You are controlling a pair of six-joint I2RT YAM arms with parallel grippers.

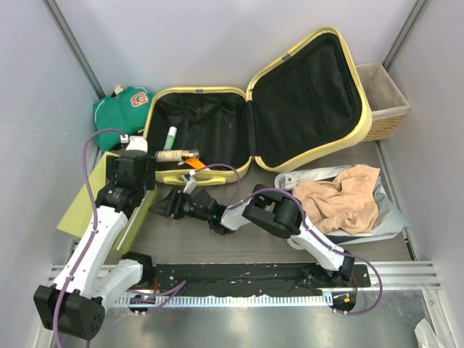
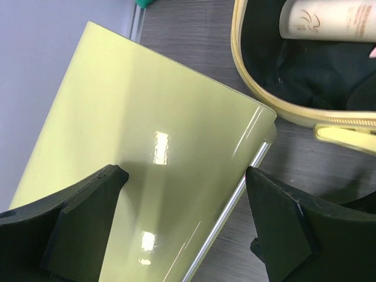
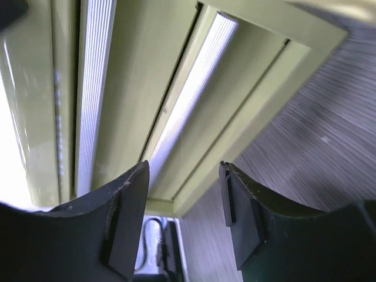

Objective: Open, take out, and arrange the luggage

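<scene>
An open yellow suitcase [image 1: 243,163] with black lining lies at the back, lid swung to the right. Inside its left half are a cream bottle [image 1: 170,156], a pale green tube [image 1: 171,136] and an orange item [image 1: 194,163]. At left stands a yellow-green drawer cabinet [image 2: 164,100] with silver handle strips [image 3: 197,76]. Over the cabinet's top, beside the suitcase, my left gripper is open and empty. Low by the drawer fronts, my right gripper is open, its fingers apart with nothing between them.
A green bag [image 1: 119,116] lies behind the cabinet. Peach cloth [image 1: 337,199] fills a grey bin [image 1: 391,217] at right, and a wicker basket [image 1: 380,127] stands in the back right corner. Bare floor [image 1: 188,246] shows in front of the suitcase.
</scene>
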